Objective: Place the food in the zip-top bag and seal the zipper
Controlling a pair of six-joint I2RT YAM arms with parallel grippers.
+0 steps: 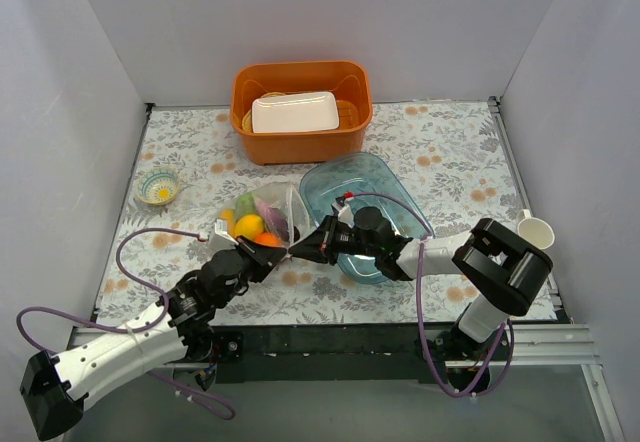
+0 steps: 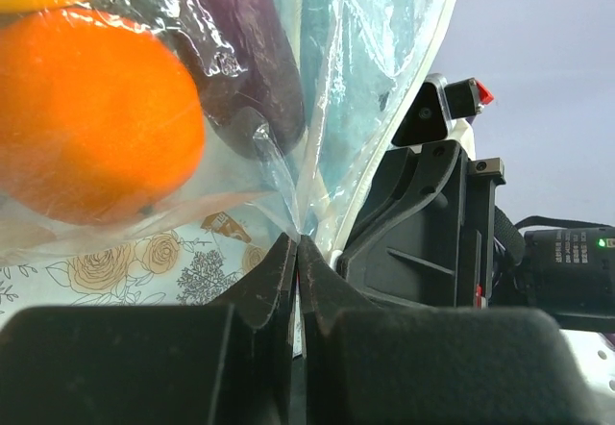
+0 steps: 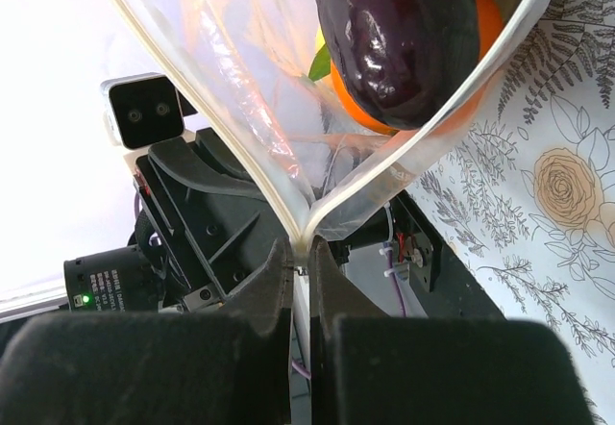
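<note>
The clear zip top bag lies at the middle front of the table with its mouth toward the right. Inside show a dark purple eggplant, an orange, a yellow fruit and a green item. My right gripper is shut on the bag's rim, where two edges of the mouth meet in a V. Bag film gathers to a point at the tips of my left gripper, which is shut on it. Both grippers sit close together at the mouth's near corner; above them the mouth gapes.
Behind the bag stands an orange bin holding a white tray. A translucent blue container sits beneath the right arm. A patterned bowl is at left, a white mug at right. The back right table is clear.
</note>
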